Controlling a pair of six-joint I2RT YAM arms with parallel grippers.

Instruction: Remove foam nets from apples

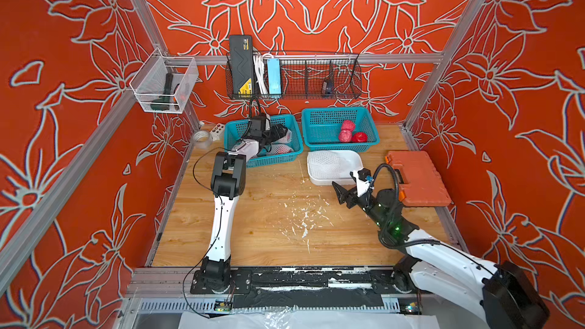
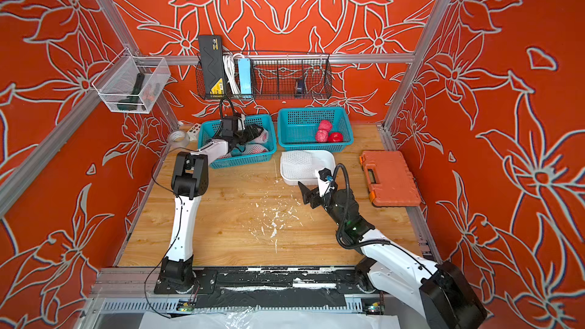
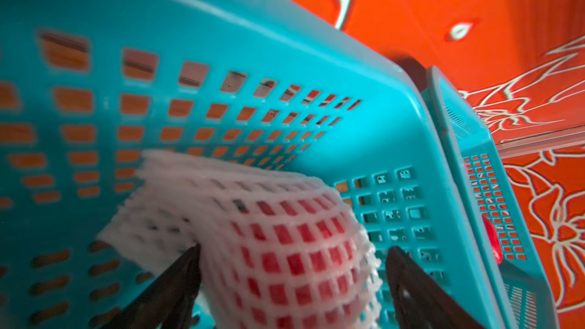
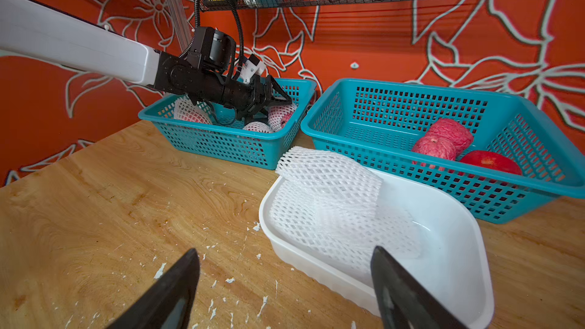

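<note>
In the left wrist view, a red apple in a white foam net (image 3: 298, 256) lies against the basket wall, the net's loose end spreading to the left. My left gripper is open, one finger on each side of it; contact cannot be told. Other netted apples share the left teal basket (image 4: 213, 134). A bare red apple and two pink, wrinkled ones (image 4: 434, 146) sit in the right teal basket (image 4: 390, 151). Empty foam nets (image 4: 329, 176) lie in the white tray (image 4: 443, 204). My right gripper is open and empty in front of the tray.
An orange case (image 1: 420, 178) lies at the table's right. A wire rack (image 1: 317, 79) hangs above the baskets on the back wall. The middle of the table is clear apart from white scuff marks (image 1: 304, 214).
</note>
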